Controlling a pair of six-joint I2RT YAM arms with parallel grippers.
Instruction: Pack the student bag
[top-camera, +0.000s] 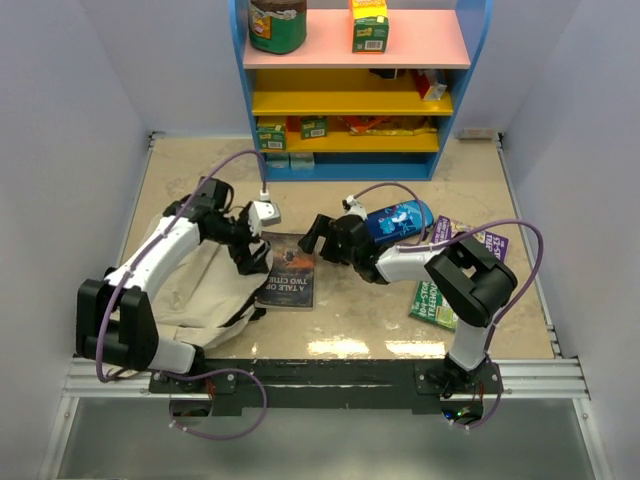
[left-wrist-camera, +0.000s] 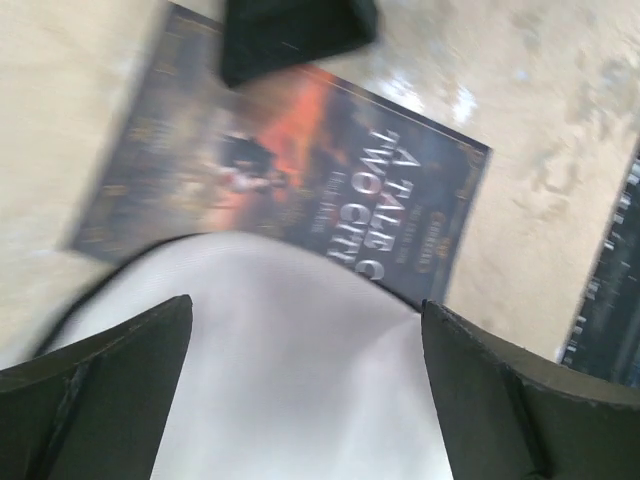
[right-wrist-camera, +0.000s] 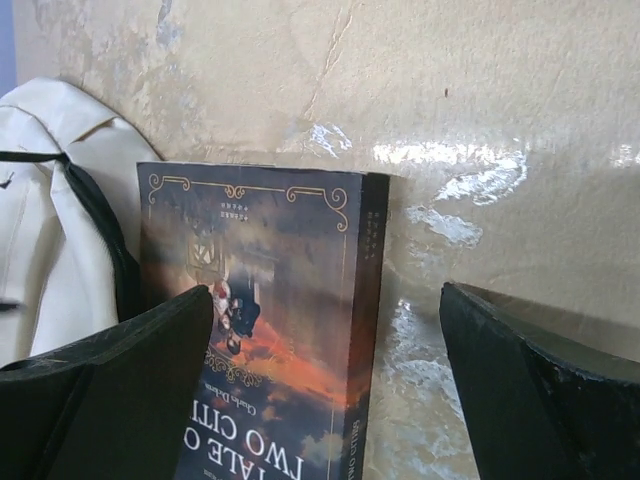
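The book A Tale of Two Cities (top-camera: 286, 280) lies flat on the table beside the cream cloth bag (top-camera: 205, 290) with black trim, partly covered by it in the left wrist view. My left gripper (top-camera: 250, 250) is open above the bag's edge, with only white fabric below its fingers in its wrist view. My right gripper (top-camera: 318, 240) stands open above the book's upper right, nothing held between its fingers; in the right wrist view the book (right-wrist-camera: 260, 260) shows cover and spine.
A blue pencil case (top-camera: 400, 220), a purple book (top-camera: 480, 240) and a green book (top-camera: 433, 308) lie at the right. A shelf unit (top-camera: 350, 165) with boxes stands at the back. Bare table lies in front and behind.
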